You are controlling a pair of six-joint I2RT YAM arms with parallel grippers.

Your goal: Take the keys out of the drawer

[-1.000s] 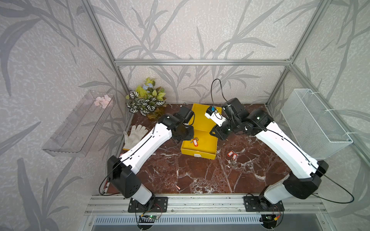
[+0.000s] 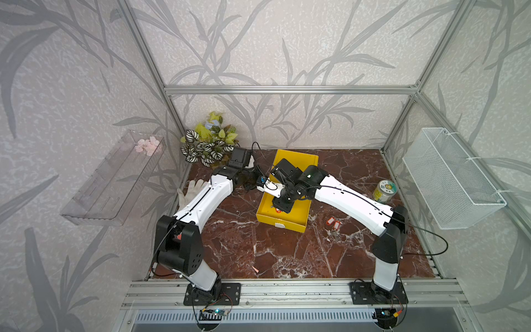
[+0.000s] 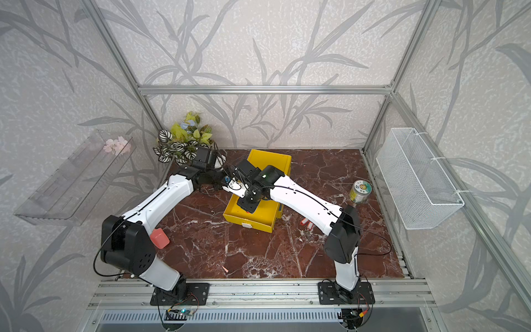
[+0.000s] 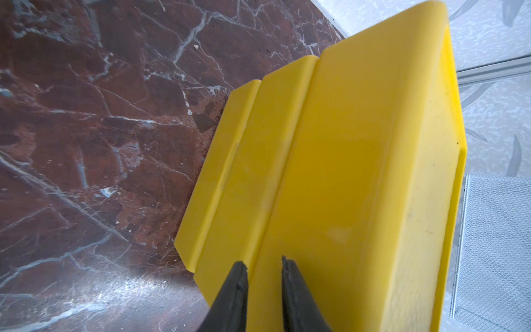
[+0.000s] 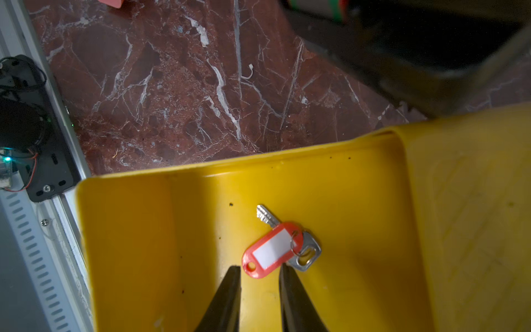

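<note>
The yellow drawer (image 2: 284, 218) sits mid-table, holding keys (image 5: 298, 251) with a red tag (image 5: 270, 254), mostly hidden by my right arm in the top views. My right gripper is over the drawer, its fingertips part open just short of the keys in the right wrist view, nothing between them. My left gripper is at the left outer side of the yellow unit, fingers part open, with only yellow plastic behind them.
A plant (image 2: 207, 141) stands back left, a glove (image 2: 190, 193) at left, a can (image 2: 384, 191) at right. Red-tagged items (image 2: 333, 223) lie right of the drawer. The front table is mostly clear.
My right arm has swung left and forward over the drawer, covering the keys in the top left view. My left gripper has moved back and left. The drawer has shifted slightly.
</note>
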